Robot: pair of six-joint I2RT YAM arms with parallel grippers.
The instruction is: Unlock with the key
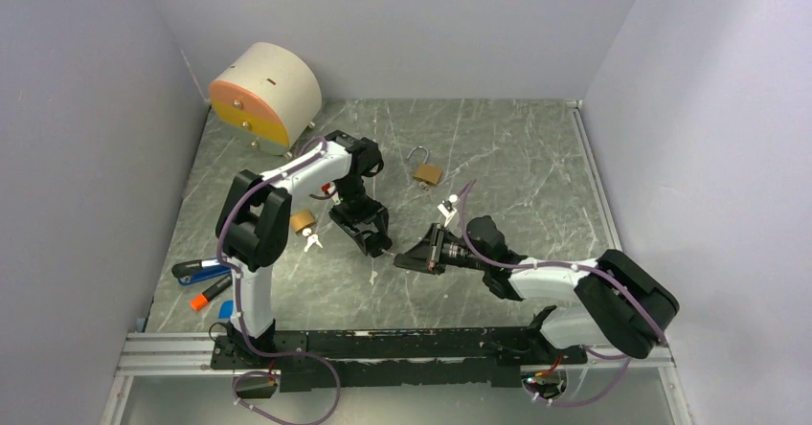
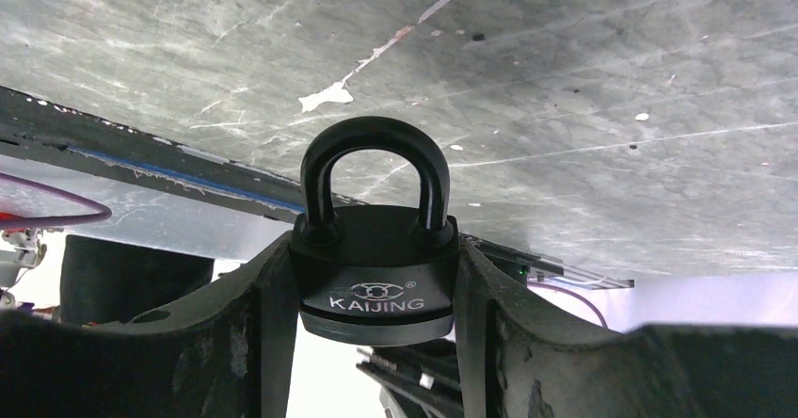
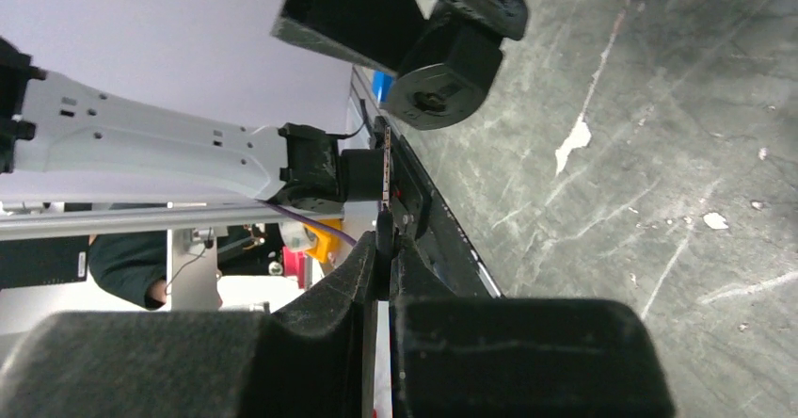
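Observation:
In the left wrist view a black KAIJING padlock (image 2: 375,272), shackle upright, sits between the fingers of my left gripper, which is shut on it. In the top view that gripper (image 1: 372,238) hangs over the middle-left of the table. My right gripper is shut on a thin metal key (image 3: 386,168), its blade pointing toward the bottom of the padlock (image 3: 435,93), where the keyhole shows. From the top, the right gripper (image 1: 412,260) is just right of the left one, their tips close together.
A brass padlock (image 1: 427,173) with open shackle lies behind the grippers. Another brass padlock (image 1: 303,220) and loose keys (image 1: 312,241) lie left. A striped cabinet (image 1: 263,90) stands back left; tools (image 1: 211,294) lie front left. The table's right side (image 1: 546,167) is clear.

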